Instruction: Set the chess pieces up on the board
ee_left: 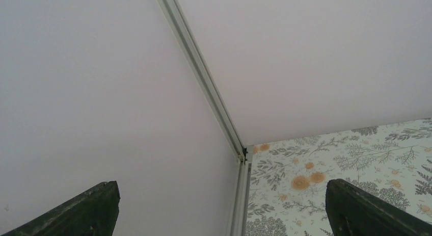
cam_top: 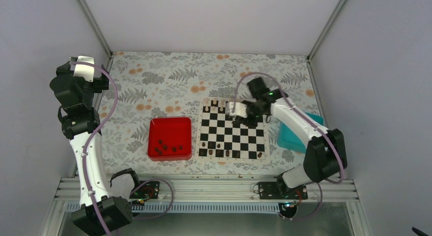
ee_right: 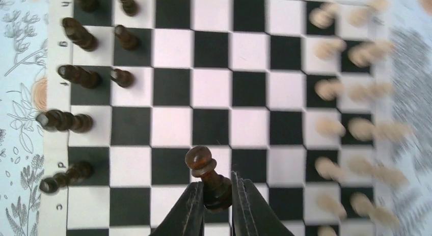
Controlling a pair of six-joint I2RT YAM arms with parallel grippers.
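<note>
In the right wrist view a dark chess piece with a round head is tilted, its base end pinched between the closed fingers of my right gripper. It is over the middle of the chessboard. Several dark pieces stand along one edge of the board, tall ones outside and smaller ones inside. Light pieces fill two rows along the opposite edge. My left gripper is open and empty, raised at the far left, away from the board.
A red bin left of the board holds several dark pieces. The teal bin at the right is partly hidden by the right arm; no pieces show in its visible part. The patterned table behind the board is clear.
</note>
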